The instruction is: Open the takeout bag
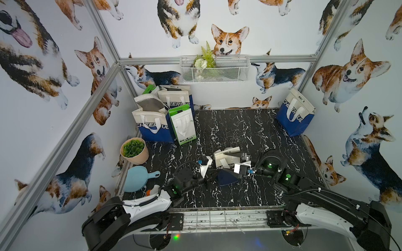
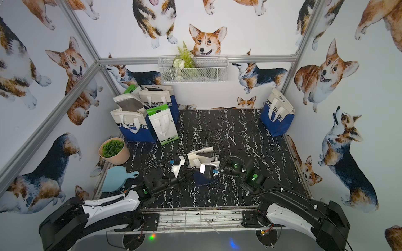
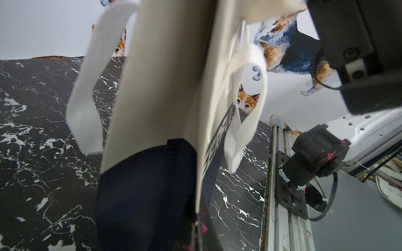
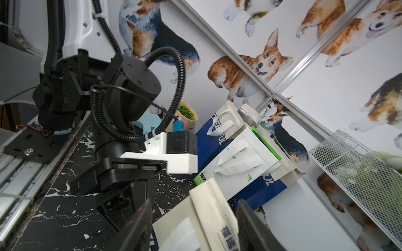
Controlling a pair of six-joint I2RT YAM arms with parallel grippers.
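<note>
A small cream and dark-blue takeout bag (image 1: 226, 177) with white loop handles stands at the front middle of the marble counter, between both grippers. In the left wrist view its side (image 3: 146, 196) fills the middle. My left gripper (image 1: 212, 174) is low at the bag's left side, shut; its fingertips are mostly hidden against the bag. My right gripper is open over the bag's top, whose cream flap (image 4: 209, 205) lies between and just beyond its fingers.
More bags stand at back left (image 1: 152, 125) and back right (image 1: 295, 115). A potted plant (image 1: 134, 152) and blue board (image 1: 134, 179) sit at left. A wire basket (image 1: 230, 71) hangs on the back wall. The back middle of the counter is clear.
</note>
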